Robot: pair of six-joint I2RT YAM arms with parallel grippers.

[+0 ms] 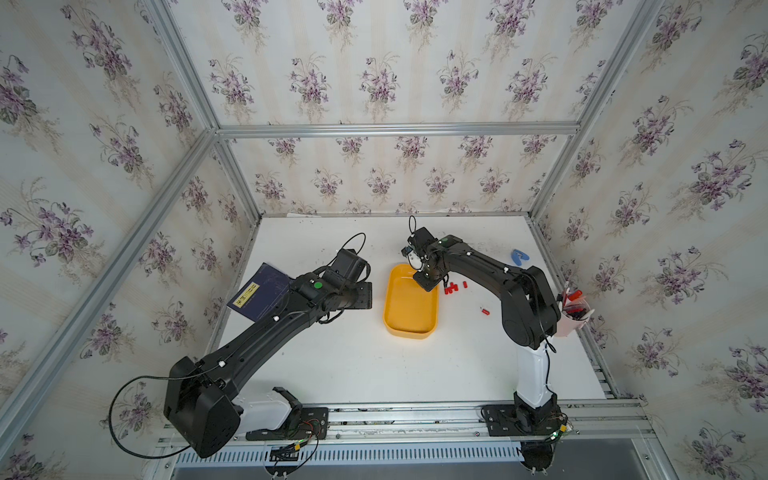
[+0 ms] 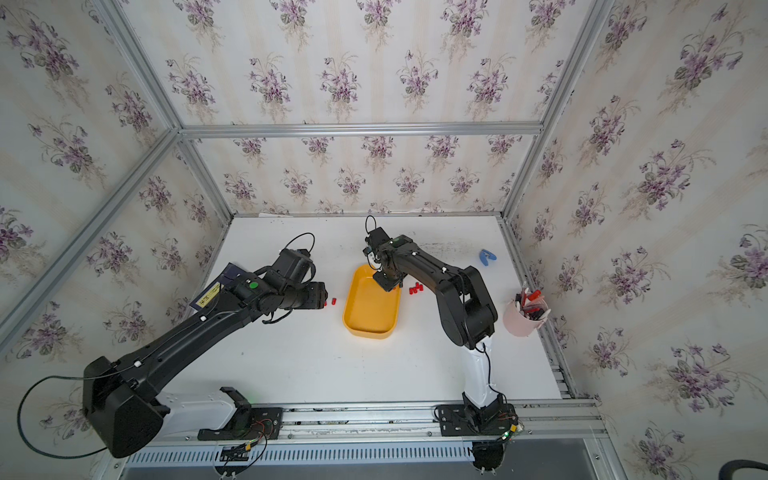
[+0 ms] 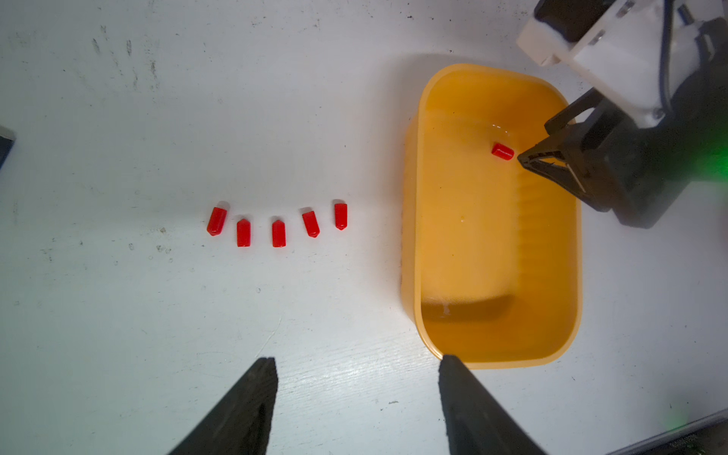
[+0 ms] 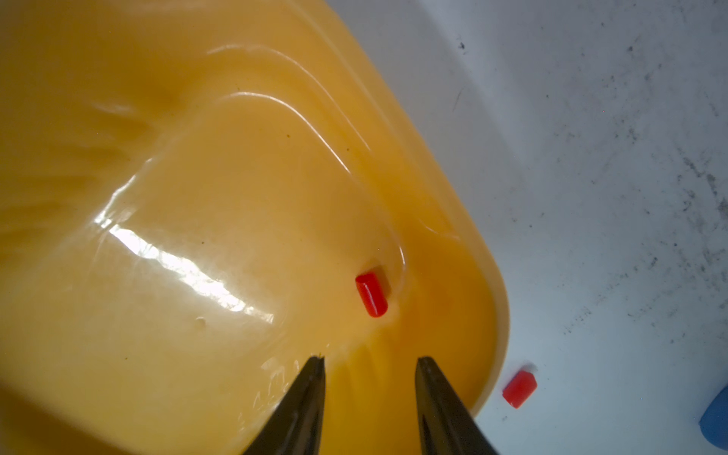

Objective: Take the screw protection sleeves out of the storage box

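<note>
The yellow storage box (image 1: pixel 410 310) stands in the middle of the table. One red screw protection sleeve (image 4: pixel 371 295) lies on its floor, close to a rounded end corner. My right gripper is above the box interior, its fingers parted around empty space; the sleeve shows just beyond the gap between the tips, apart from them. In the left wrist view, a row of several red sleeves (image 3: pixel 278 233) lies on the table beside the box. My left gripper hangs open over the table left of the box, holding nothing.
More red sleeves (image 1: pixel 454 287) lie on the table right of the box. A dark blue folder-like object (image 1: pixel 261 291) is at the left, partly behind my left arm. A pink cup of pens (image 2: pixel 525 315) and a blue item (image 2: pixel 487 257) are at the right. The front table area is clear.
</note>
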